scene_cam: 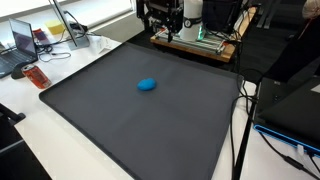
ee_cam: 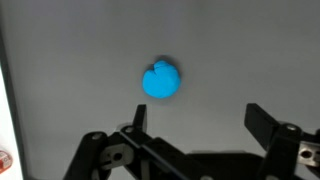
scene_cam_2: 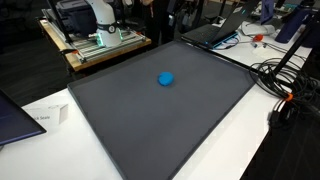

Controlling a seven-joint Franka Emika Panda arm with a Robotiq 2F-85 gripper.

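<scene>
A small, roundish bright-blue object (ee_cam: 161, 80) with a notch in its upper edge lies on the dark grey mat (ee_cam: 90, 60). The exterior views show the same blue object (scene_cam: 147, 84) (scene_cam_2: 166, 78) towards the far part of the mat, with clear space around it. From the wrist, my gripper is open, its two dark fingers far apart and only bare mat seen between them. The blue object appears above and left of that gap, apart from both fingers. In exterior view 1, the arm's end shows only partly at the top edge.
A red-orange can (scene_cam: 36, 77) stands beyond the mat's left edge, near a laptop (scene_cam: 24, 40). Behind the mat is a wooden-edged stand (scene_cam: 195, 45). Cables (scene_cam_2: 288, 85) lie right of the mat in exterior view 2. Most of the mat is bare.
</scene>
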